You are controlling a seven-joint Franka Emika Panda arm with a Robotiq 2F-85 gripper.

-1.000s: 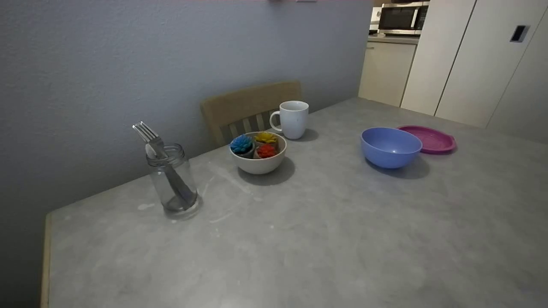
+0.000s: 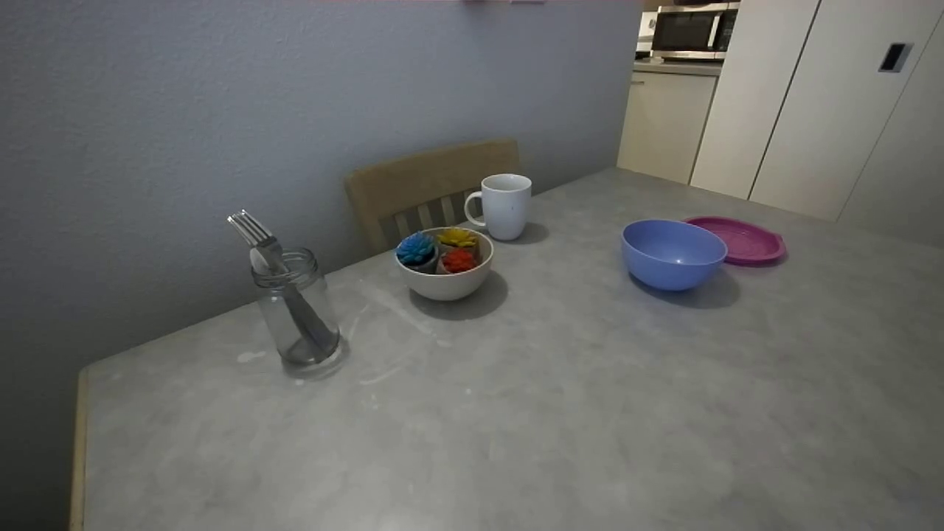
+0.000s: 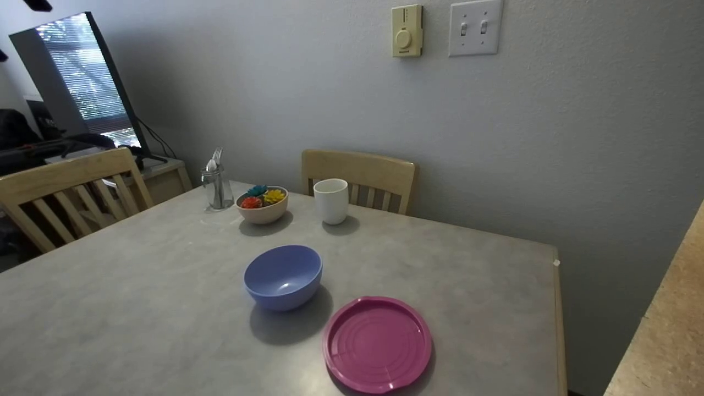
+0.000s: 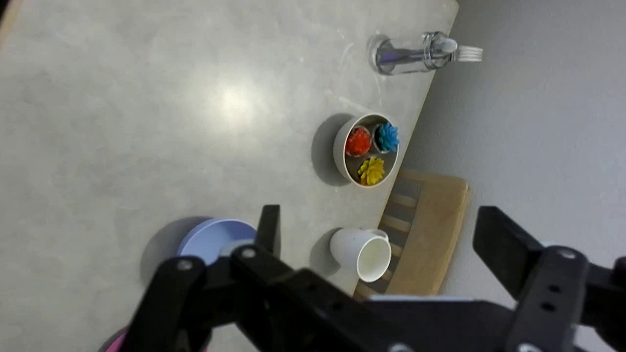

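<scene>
In the wrist view my gripper stands open above the table, its two dark fingers wide apart with nothing held. A white mug (image 4: pixel 352 246) shows between the fingers but farther off, on the table. A blue bowl (image 2: pixel 672 257), empty, rests at the table's right side in exterior view 1, with a pink plate (image 3: pixel 378 346) beside it. The cream bowl (image 2: pixel 451 285) holds a blue, a yellow and a red artificial succulent. A glass jar (image 2: pixel 301 310) with a fork and other cutlery leaning in it stands near the wall.
Most of the grey table (image 2: pixel 566 416) is bare toward the front. A wooden chair (image 3: pixel 359 168) stands behind the mug, against the wall. Another chair (image 3: pixel 72 178) is at the table's left in exterior view 2.
</scene>
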